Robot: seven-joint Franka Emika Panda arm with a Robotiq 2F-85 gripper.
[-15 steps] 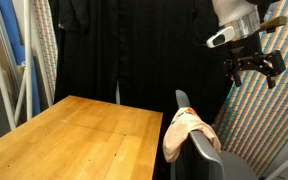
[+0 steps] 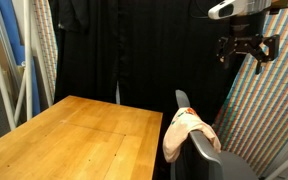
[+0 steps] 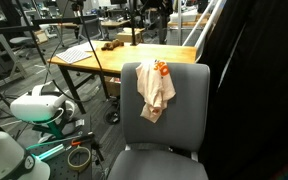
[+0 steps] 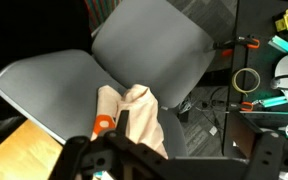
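A pale pink cloth point(image 3: 155, 90) with an orange patch hangs over the top edge of a grey chair's backrest point(image 3: 189, 95). In exterior view 1 the cloth point(image 2: 187, 131) drapes over the same edge, beside the table. High above and behind the chair, my gripper point(image 2: 249, 52) points downward, its fingers spread with nothing between them. The wrist view looks down on the cloth point(image 4: 141, 118), and the dark fingers of my gripper stand wide apart along the lower edge. Clear space separates the gripper from the cloth.
A bare wooden table point(image 2: 79, 135) stands left of the chair. Black curtains point(image 2: 144, 50) hang behind. In the wrist view, cables and a yellowish ring point(image 4: 246, 80) lie on a dark platform right of the chair seat point(image 4: 154, 45).
My gripper has risen and shifted slightly left over the last second, its fingers staying spread. The cloth and chair have not moved.
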